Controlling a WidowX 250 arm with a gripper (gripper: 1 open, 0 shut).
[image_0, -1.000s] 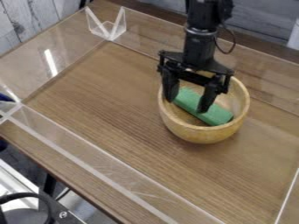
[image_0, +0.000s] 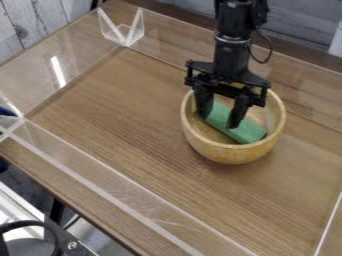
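Observation:
A light wooden bowl (image_0: 233, 150) stands right of centre on the table, holding a green block (image_0: 245, 132). My black gripper (image_0: 234, 107) hangs over the bowl from above, its fingers reaching down at the bowl's back part, around or just above the upper end of the green block. Whether the fingers hold the block or are apart from it I cannot tell.
The wooden table (image_0: 94, 160) is clear to the left and in front. A clear plastic piece (image_0: 122, 25) sits at the back left. Dark objects lie beyond the table's lower left edge.
My gripper has lowered slightly and its fingers sit deeper over the bowl than a second ago. The bowl and green block look nearly unmoved.

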